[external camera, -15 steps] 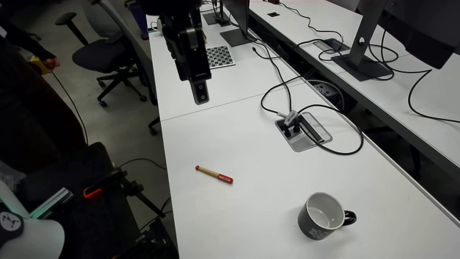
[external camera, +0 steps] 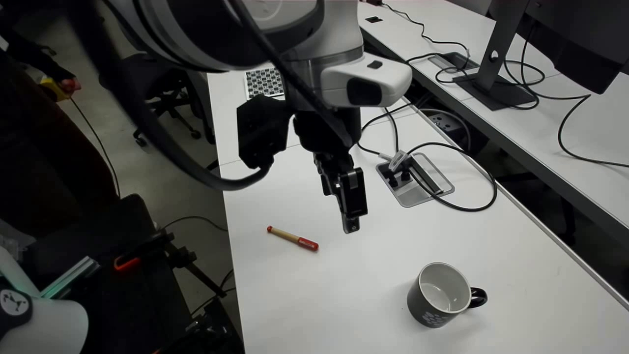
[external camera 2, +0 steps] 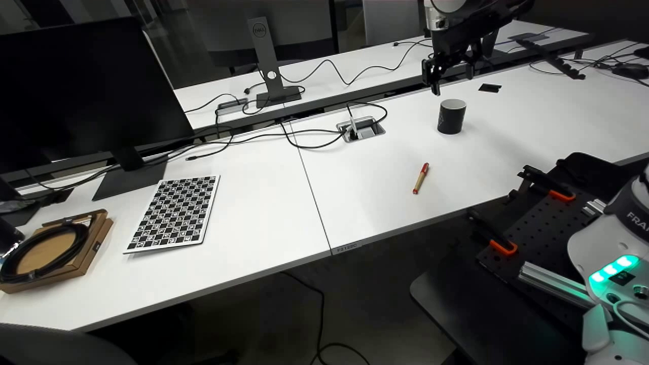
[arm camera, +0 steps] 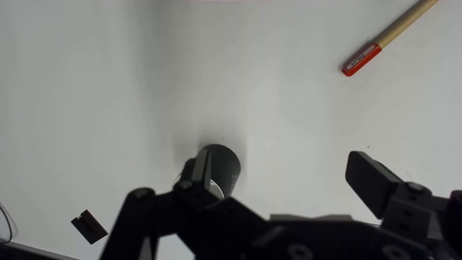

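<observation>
A dark mug (external camera: pixel 439 298) with a pale inside stands upright on the white table, its black handle pointing right in exterior view 1. In the wrist view the mug (arm camera: pixel 226 167) is partly covered by the left finger (arm camera: pixel 200 171). A tan marker with a red cap (external camera: pixel 293 238) lies on the table; the same marker (arm camera: pixel 376 45) shows at the upper right of the wrist view. My gripper is open, with nothing held between its fingers. In exterior view 2 the gripper (external camera 2: pixel 451 78) hangs above the table, apart from the mug (external camera 2: pixel 451 116).
A cable outlet (external camera: pixel 415 180) with looping black cables is set into the table. The checkered board (external camera 2: pixel 173 213) lies on the other table section, near a monitor (external camera 2: pixel 91 103). A small dark flat piece (external camera 2: pixel 490 88) rests beyond the mug. The table around the marker is clear.
Mug and marker have stayed where they were.
</observation>
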